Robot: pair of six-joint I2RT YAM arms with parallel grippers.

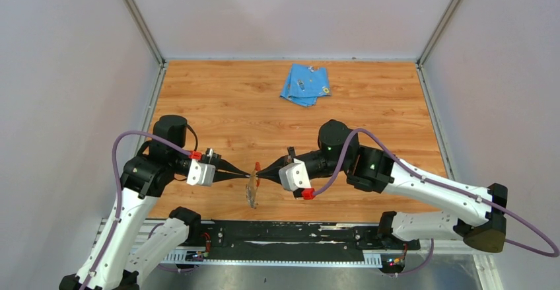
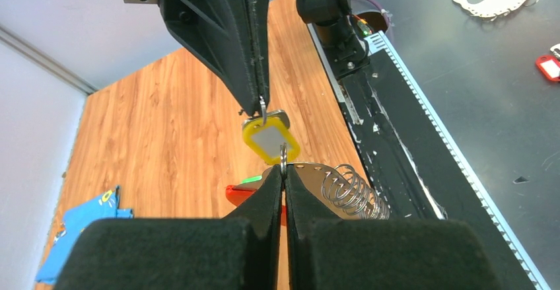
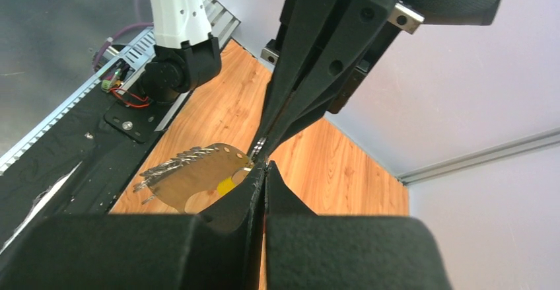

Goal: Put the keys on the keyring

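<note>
In the top view my left gripper and right gripper face each other with a small gap between tips. A tan keyring plate hangs between them. From the left wrist view, my left gripper is shut on a thin metal ring, and the plate with its wire coils lies behind its tips. A yellow tag hangs by a small ring from my shut right gripper. In the right wrist view my right gripper hides part of this tag.
A red tag is partly covered by my left fingers. At the table's back lies a folded blue cloth. Off the table, a pale plate with rings and another red tag are visible. Much of the wooden table is clear.
</note>
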